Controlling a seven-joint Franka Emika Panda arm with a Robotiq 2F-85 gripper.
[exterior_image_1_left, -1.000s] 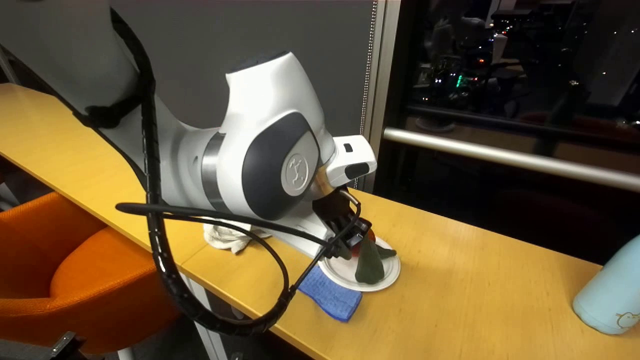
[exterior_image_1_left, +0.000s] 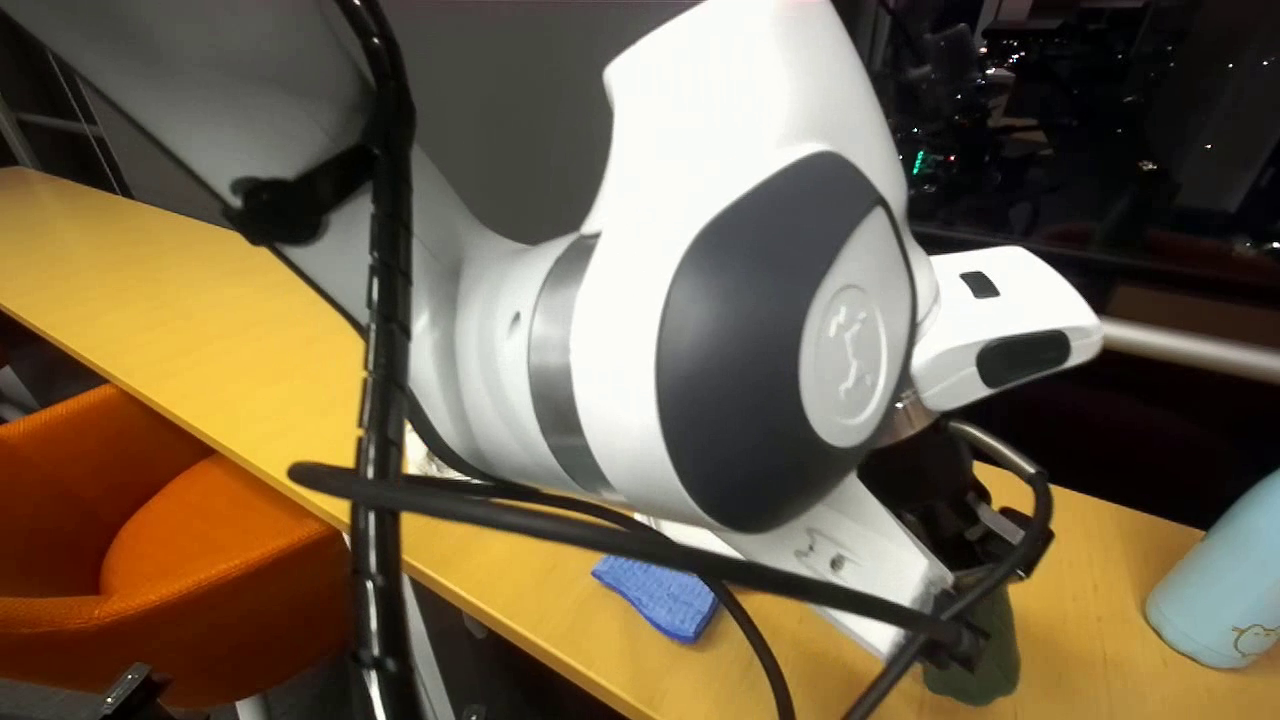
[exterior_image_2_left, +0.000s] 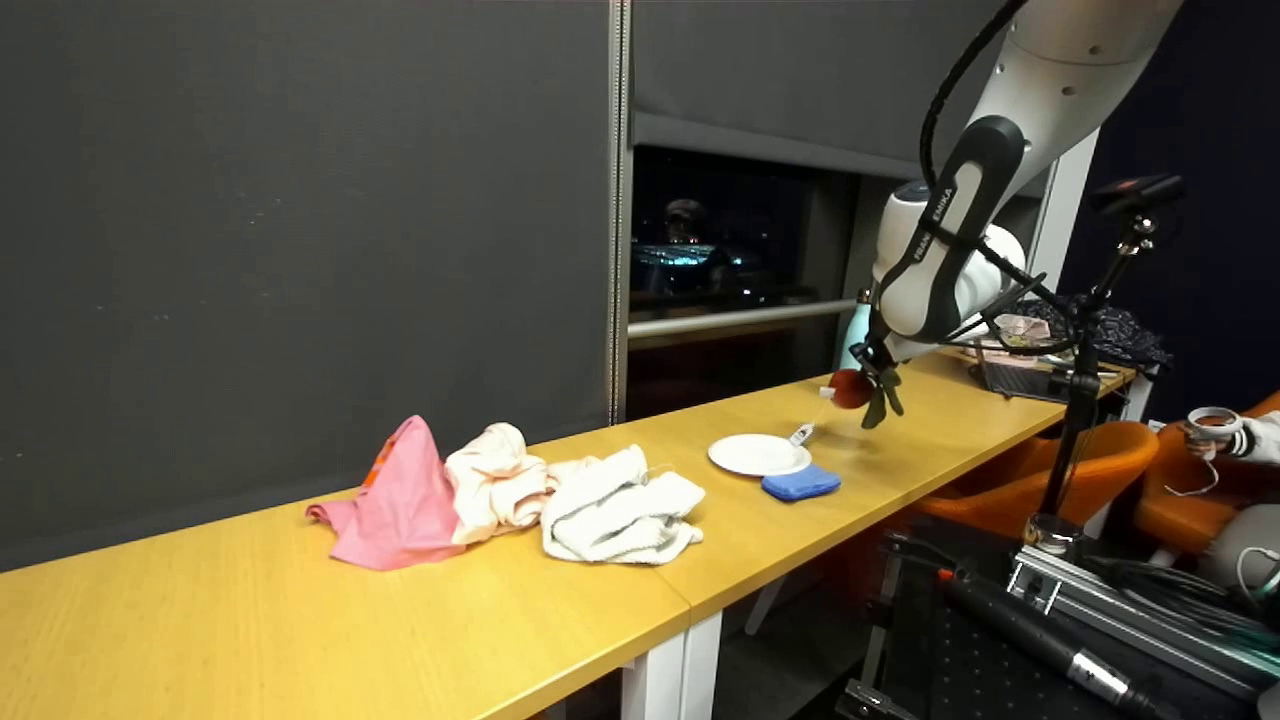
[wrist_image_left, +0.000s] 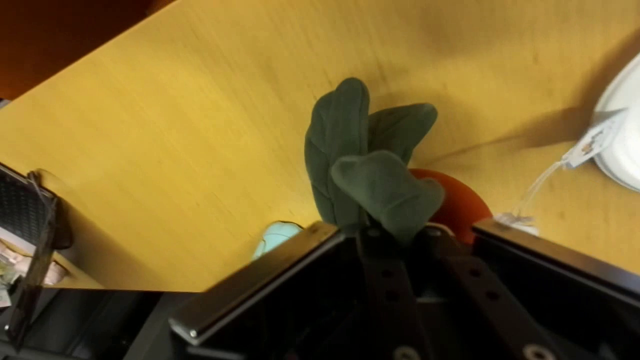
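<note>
A soft toy with an orange-red body (wrist_image_left: 459, 204) and dark green leaves (wrist_image_left: 336, 150) is held by my gripper. The fingers are shut on it near the base of its leaves. In exterior view 2 the red body (exterior_image_2_left: 851, 389) and the hanging leaves (exterior_image_2_left: 884, 401) appear above the table, right of the white plate (exterior_image_2_left: 734, 455). A paper tag (wrist_image_left: 591, 144) on a string shows beside the plate's edge. Exterior view 1 shows only green leaves (exterior_image_1_left: 984, 654) below the gripper; the arm hides the rest of the toy.
A blue cloth (exterior_image_2_left: 801, 484) lies against the plate's near side. White (exterior_image_2_left: 618, 510), cream (exterior_image_2_left: 494, 474) and pink cloths (exterior_image_2_left: 402, 510) lie farther left. A pale blue bottle (exterior_image_1_left: 1230, 576) stands on the table's right side. Bare tabletop (wrist_image_left: 180, 150) lies beneath the toy.
The arm has swung right in exterior view 1, carrying the toy off from over the white plate toward the bottle. The arm now covers most of the plate there.
</note>
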